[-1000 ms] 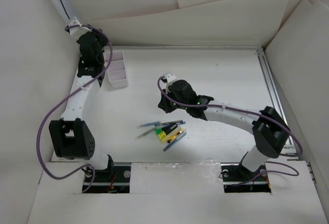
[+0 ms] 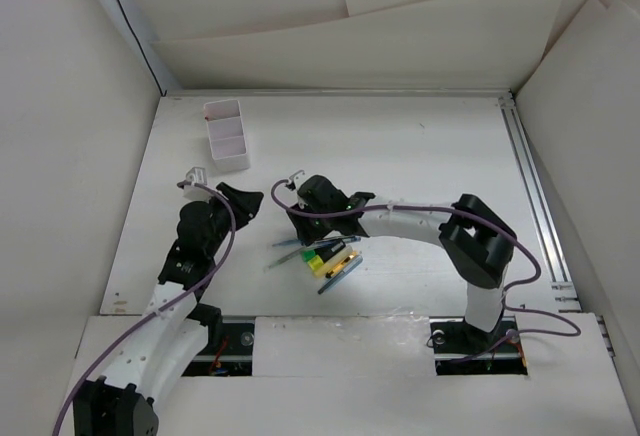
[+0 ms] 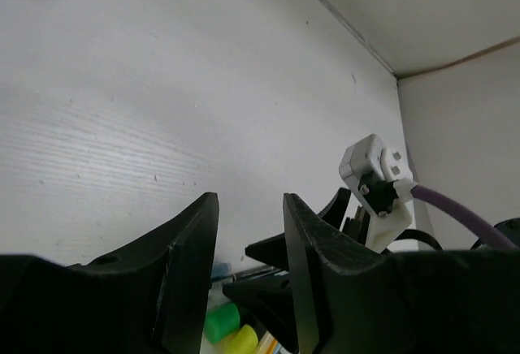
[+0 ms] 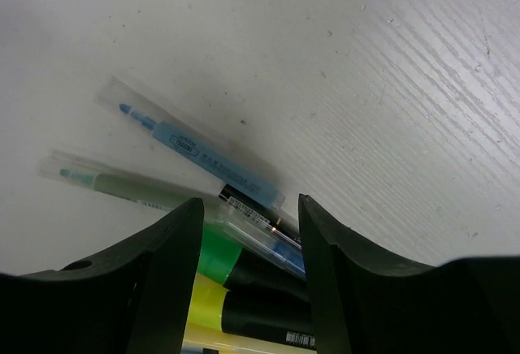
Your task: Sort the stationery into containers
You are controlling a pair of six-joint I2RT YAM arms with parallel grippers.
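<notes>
A pile of pens and markers lies on the white table: a pale blue pen (image 4: 213, 161), a pale green pen (image 4: 138, 192), a green marker (image 4: 217, 254) and a yellow marker (image 4: 207, 304). My right gripper is open just above them, nothing held. My left gripper is open and empty, left of the pile in the top view, facing towards the right arm. A white compartment container (image 2: 226, 136) stands at the back left, with a small red item in it, too small to identify.
The table's centre back and right (image 2: 440, 146) are clear. White walls (image 2: 580, 166) surround the work area, with a metal rail along the back and right edges.
My left gripper has come down from above the container towards the front right. My right gripper has moved left and forward to over the pens.
</notes>
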